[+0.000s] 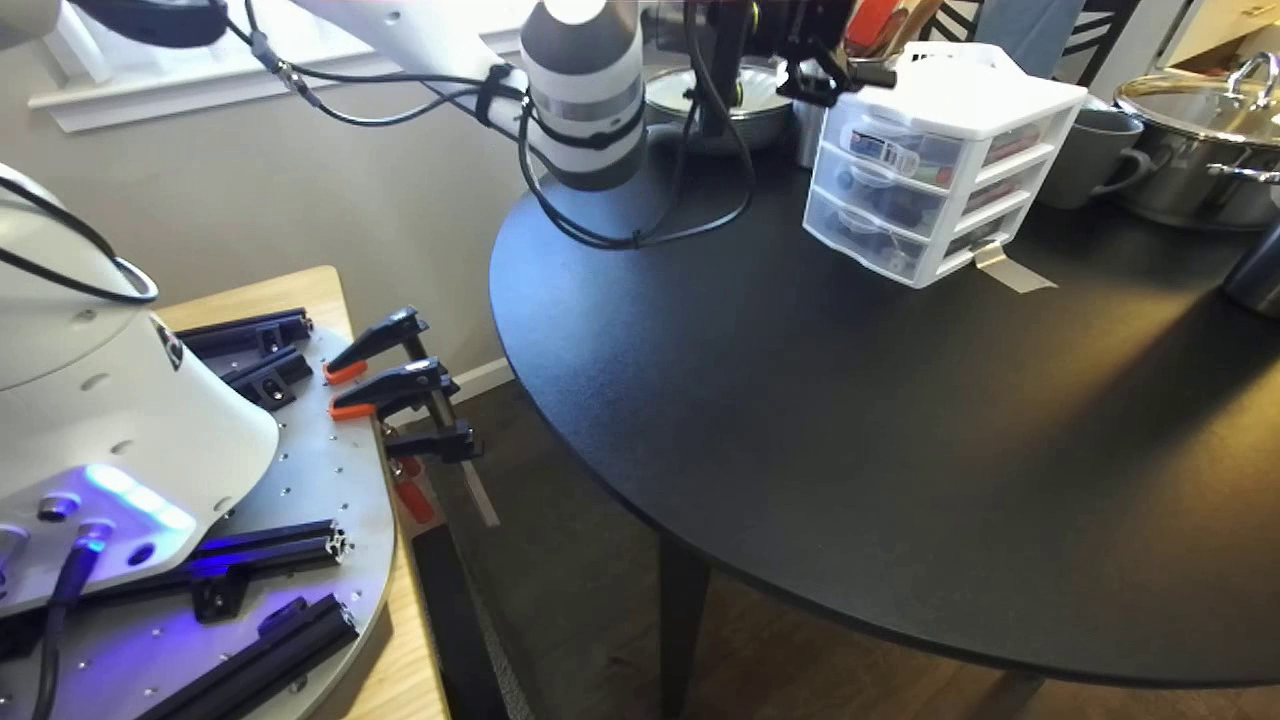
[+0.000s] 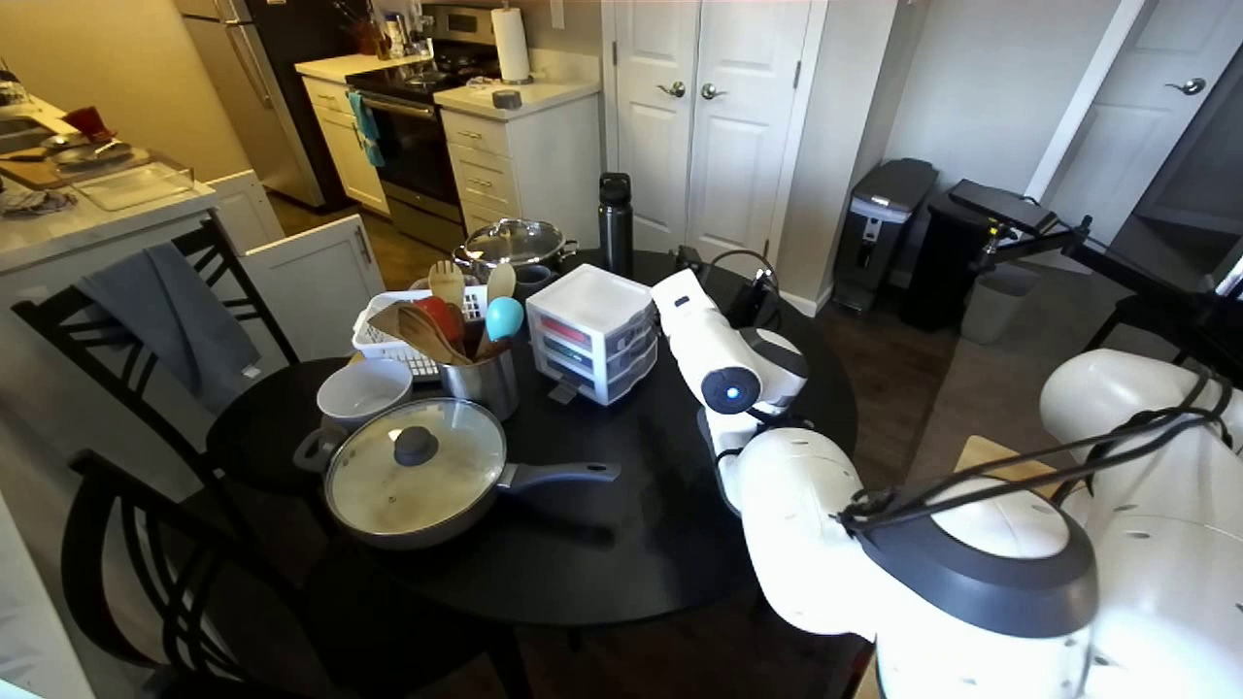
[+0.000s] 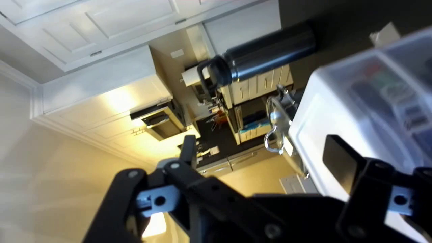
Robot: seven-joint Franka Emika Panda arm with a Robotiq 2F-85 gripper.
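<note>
My gripper is open in the wrist view, its two dark fingers wide apart and nothing held between them. Close by is the white drawer unit (image 3: pixel 320 125), with the right finger overlapping its white top in this view; contact cannot be judged. From exterior view 1, the gripper (image 1: pixel 854 78) hangs at the upper edge of the picture, just left of the same drawer unit (image 1: pixel 882 174), partly cropped. Its clear drawers hold small items and look shut. In exterior view 2 the arm hides the gripper beside the drawer unit (image 2: pixel 594 297).
A lidded pan (image 2: pixel 408 489), a utensil holder (image 2: pixel 484 382) and a white basket (image 2: pixel 375 338) crowd one side of the table. A black bottle (image 2: pixel 615 227) and steel pot (image 2: pixel 513 245) stand behind the drawers. The near tabletop (image 1: pixel 864 456) is bare.
</note>
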